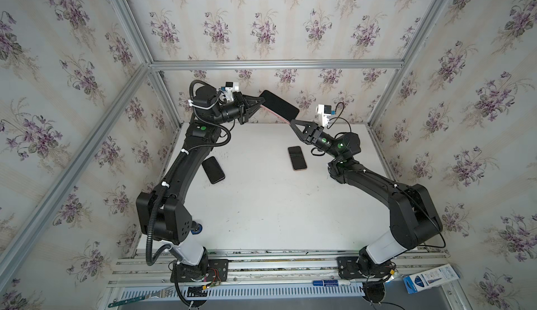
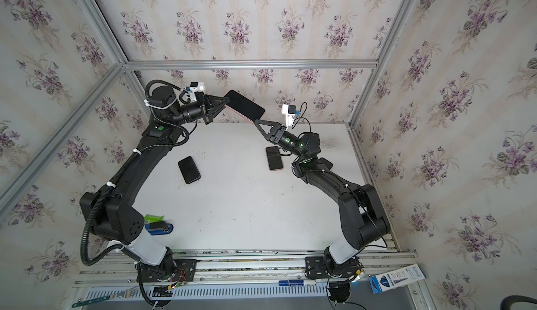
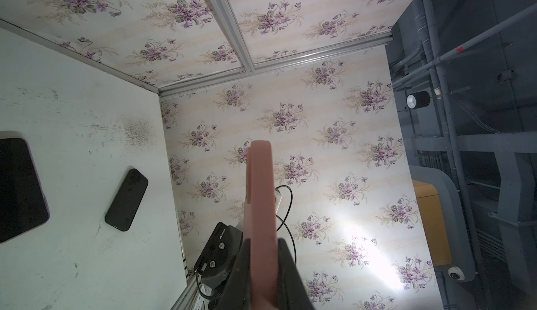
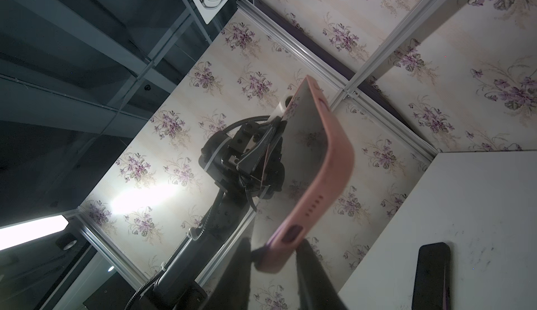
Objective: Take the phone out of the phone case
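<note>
A phone in a pink case is held tilted high above the table between both grippers, dark screen toward the top views. My left gripper is shut on its upper left end; in the left wrist view the pink edge runs up from between the fingers. My right gripper is shut on the lower right corner, where the right wrist view shows the case's port end at the blurred fingers. Whether phone and case have separated at all, I cannot tell.
Phones lie on the white table: one at left, one in the middle, and one partly behind the right arm. A blue object sits at the front left. The table's front middle is clear. Wallpapered walls and metal rails surround the space.
</note>
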